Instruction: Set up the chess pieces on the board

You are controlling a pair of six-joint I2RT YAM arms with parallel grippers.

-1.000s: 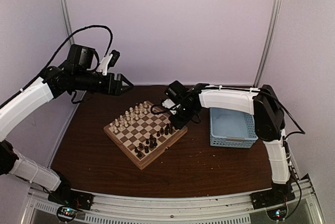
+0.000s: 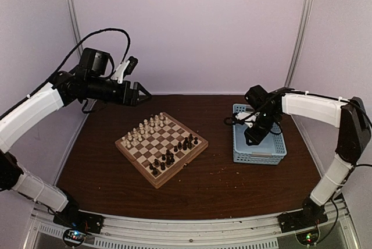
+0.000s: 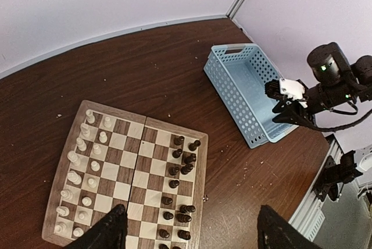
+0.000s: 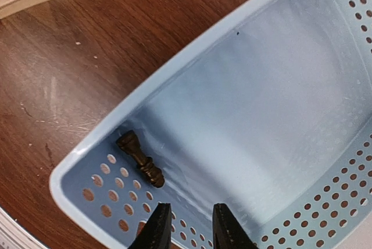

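One dark chess piece (image 4: 140, 159) lies on its side in the blue basket (image 4: 157, 80), close to a perforated wall, as the right wrist view shows. My right gripper is over the basket, its fingers partly apart and nothing between them; the piece is ahead and to the left of the tips. The chessboard (image 2: 162, 151) sits left of centre on the table. Rows of white pieces (image 3: 82, 167) stand along one side, dark pieces (image 3: 180, 185) along the opposite side. High behind the board, my left gripper (image 2: 144, 93) hangs open and empty.
Besides the lone dark piece, the visible basket floor (image 4: 244, 103) is bare. Dark table (image 2: 218, 182) lies free between board and basket and along the front. A small clasp (image 2: 185, 164) juts from the board's edge.
My right arm has swung from above the dark pieces on the board, rightward over the table, and down to the basket. The left arm has shifted only slightly.
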